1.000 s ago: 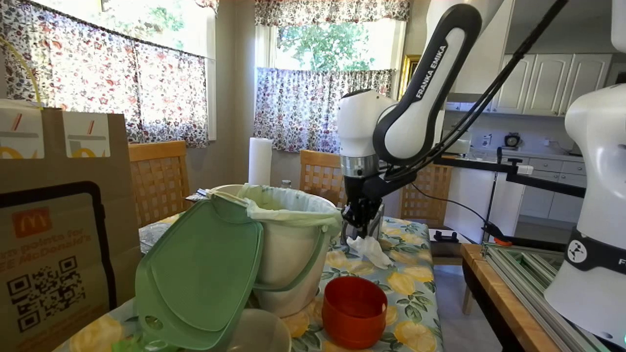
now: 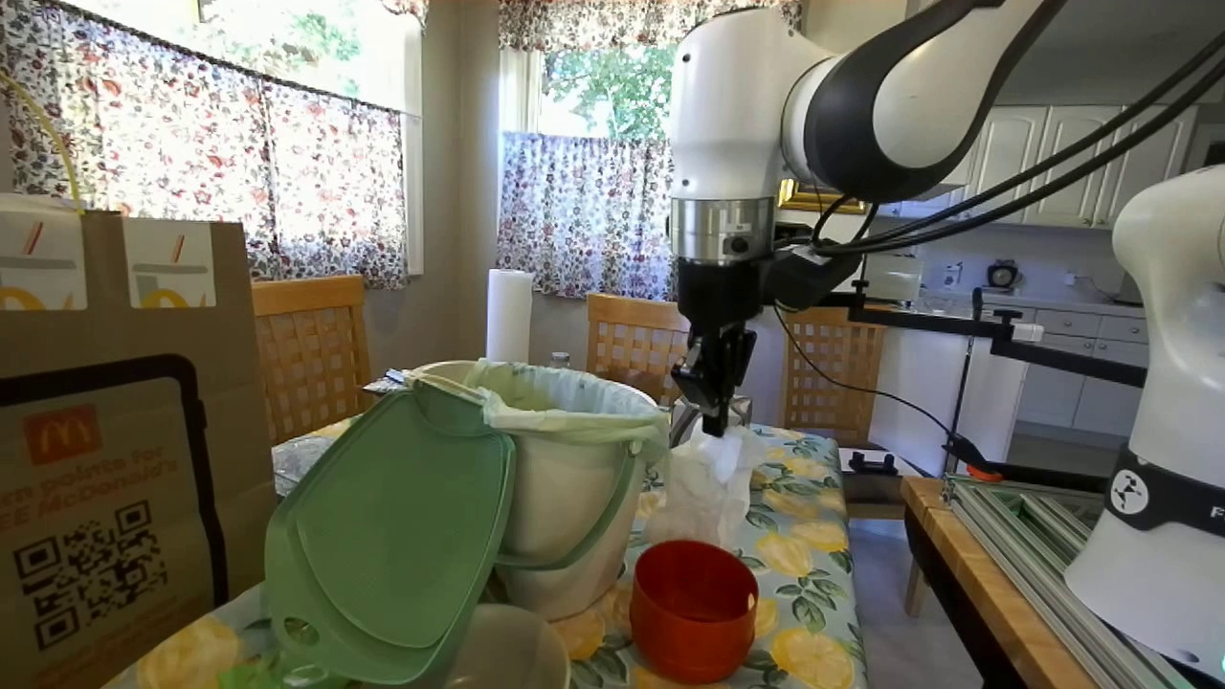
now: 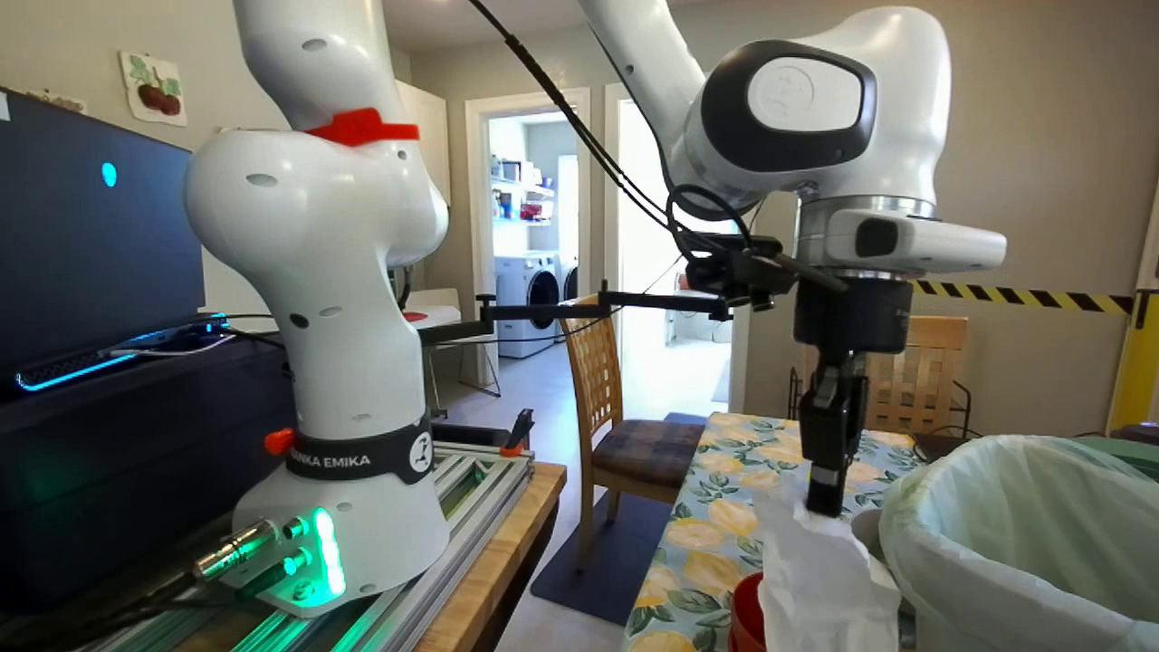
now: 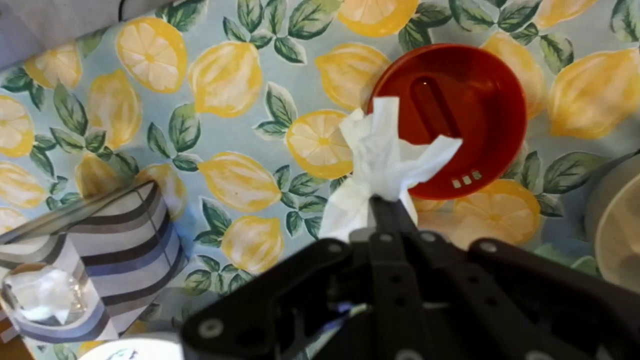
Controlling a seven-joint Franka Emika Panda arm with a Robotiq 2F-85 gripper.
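A crumpled white paper tissue [image 2: 702,488] hangs from my gripper [image 2: 714,427], which is shut on it above the table. In the wrist view the tissue [image 4: 384,153] bunches at the tips of the gripper, its upper corner overlapping the rim of a red bowl [image 4: 474,114]. From the other side, the tissue [image 3: 820,565] drapes below the fingers, beside the bin's liner. A white bin [image 2: 574,494] with a pale green liner [image 2: 551,390] stands open to the left of the gripper, its rim at about the fingertips' height in the first exterior view.
The bin's green lid [image 2: 396,517] leans against its front. Nearby are a clear bowl [image 2: 511,649], a McDonald's paper bag [image 2: 126,459] and a striped box [image 4: 126,252]. Lemon-patterned tablecloth [image 4: 240,138] lies bare across much of the wrist view.
My gripper has risen, lifting the tissue off the tabletop. The tissue now hangs long beneath the fingers. The bin, lid and red bowl have stayed put.
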